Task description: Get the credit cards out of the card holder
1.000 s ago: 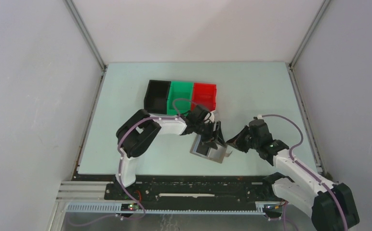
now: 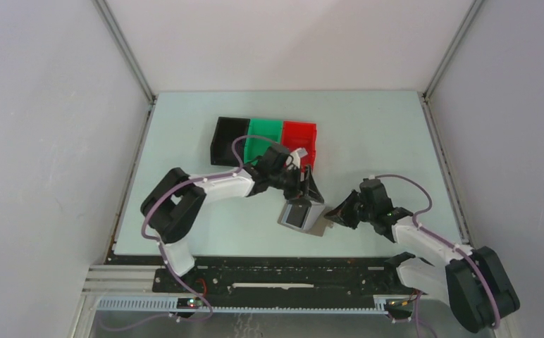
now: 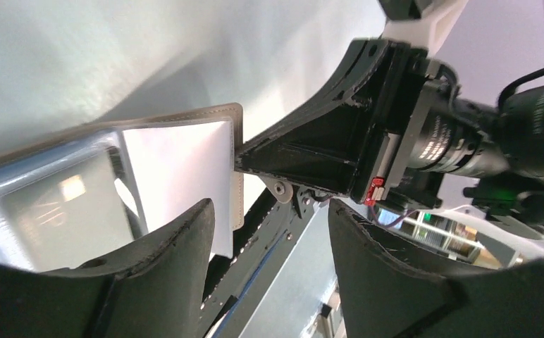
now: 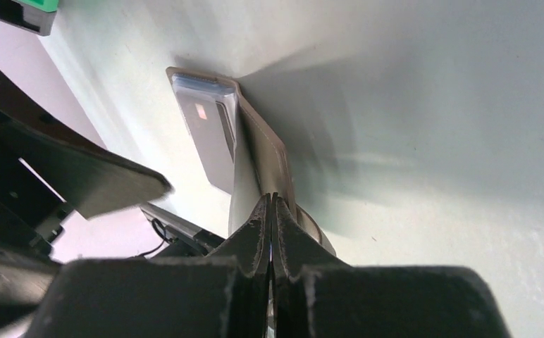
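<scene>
The card holder point(image 2: 296, 215) lies open on the table, with cards in a clear sleeve point(image 3: 61, 211) at its left and a pale flap point(image 3: 177, 172) beside it. My left gripper point(image 2: 304, 190) is above the holder, its fingers apart with the edge of the pale flap visible between them in the left wrist view. My right gripper point(image 2: 340, 215) is at the holder's right edge, fingers point(image 4: 254, 246) shut together against the brown cover point(image 4: 276, 165) and pale flap; whether anything thin is between them cannot be seen.
Black point(image 2: 228, 121), green point(image 2: 265, 124) and red point(image 2: 299, 127) bins stand behind the grippers. The back right and left of the table are clear.
My left gripper has moved left and slightly up in the top view, away from the right one. My right gripper has shifted slightly down and left, onto the holder's edge.
</scene>
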